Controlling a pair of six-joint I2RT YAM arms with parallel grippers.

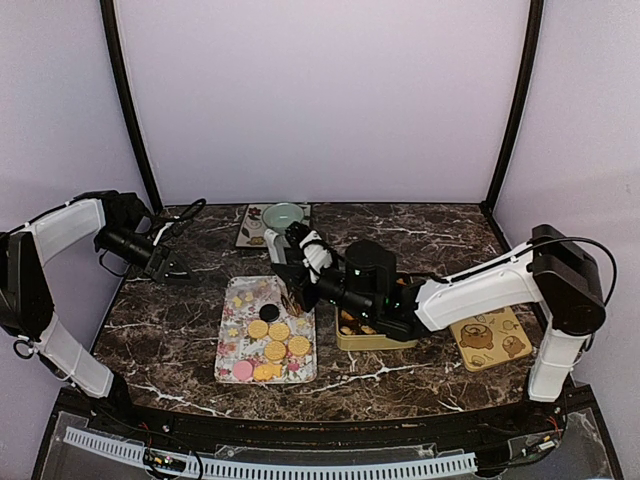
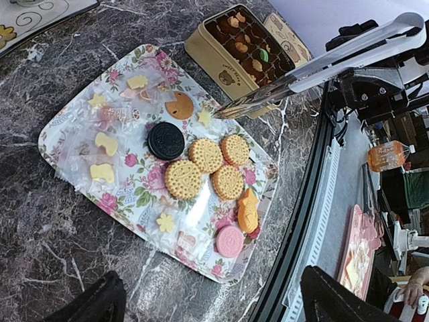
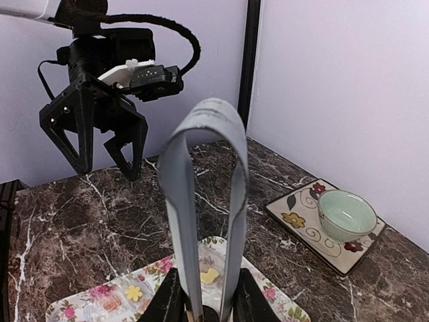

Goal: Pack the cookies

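A flowered tray (image 2: 127, 176) holds a black round cookie (image 2: 166, 140), several round biscuits (image 2: 183, 179), a pink cookie (image 2: 230, 241), an orange fish-shaped one (image 2: 249, 211), a brown round one (image 2: 179, 105) and small bagged star and bone shapes. My right gripper is shut on silver tongs (image 3: 184, 208). In the left wrist view the tong tips reach down over the tray's edge on the box side, near the brown cookie; whether they pinch anything cannot be told. Away to the left, my left gripper (image 1: 172, 268) stands open and empty.
Right of the tray is an open tan box (image 2: 213, 62) with brown pieces inside, partly under the right arm. Its bear-print lid (image 1: 492, 338) lies farther right. At the back a pale green bowl (image 1: 284, 215) sits on a patterned board (image 1: 248, 232). The table left of the tray is clear.
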